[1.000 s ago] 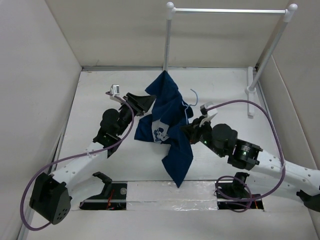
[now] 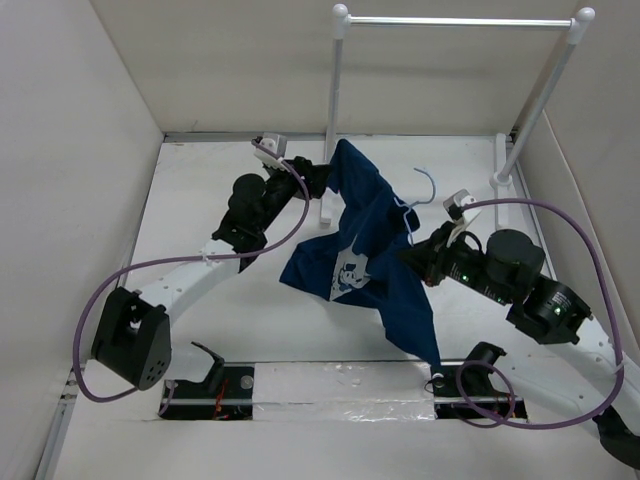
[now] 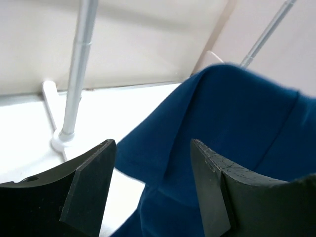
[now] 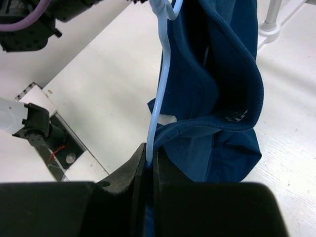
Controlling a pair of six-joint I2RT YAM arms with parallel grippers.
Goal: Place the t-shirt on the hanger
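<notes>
The navy t-shirt (image 2: 385, 300), with a pale print, hangs in mid-air on a light blue hanger (image 4: 161, 74), whose hook rises above the cloth at right in the top view. My right gripper is shut on the hanger, with shirt fabric against it. My left gripper is open beside the shirt's upper corner (image 3: 143, 153); that fabric shows beyond and between the open fingers, and I cannot tell whether it touches them.
A white rack with a top bar (image 2: 460, 22) stands behind, its left upright (image 3: 79, 69) close to the left gripper. Pale walls enclose the work area. The floor left of the shirt is clear.
Both arms have moved right in the top view, carrying the shirt and hanger rightward, away from the left side. The shirt's lower end now hangs further right.
</notes>
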